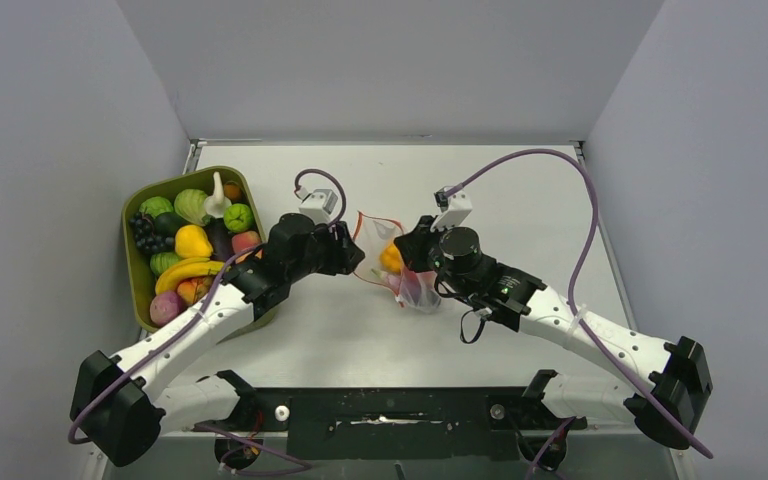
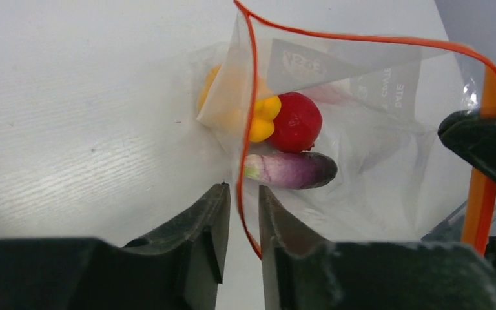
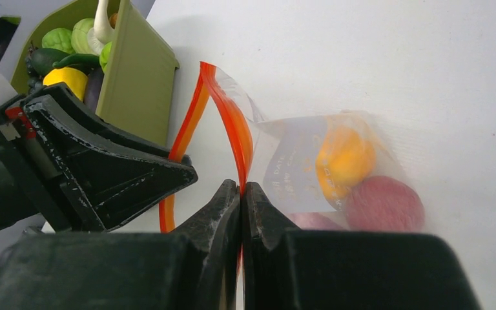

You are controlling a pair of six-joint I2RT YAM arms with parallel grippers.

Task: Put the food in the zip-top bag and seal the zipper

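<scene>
The clear zip top bag (image 1: 373, 245) has an orange-red rim and stands with its mouth spread between my grippers. Inside it, the left wrist view shows a yellow item (image 2: 264, 119), a red round item (image 2: 296, 122) and a purple vegetable (image 2: 290, 169). My left gripper is part open around the near stretch of rim, with a gap between its fingers. My right gripper is shut on the opposite side of the rim. The left gripper's black fingers (image 3: 123, 161) also show at the left of the right wrist view.
A green bin (image 1: 135, 285) full of fruit and vegetables stands at the left, close by the left arm. The white table (image 1: 520, 200) is clear behind the bag and to its right.
</scene>
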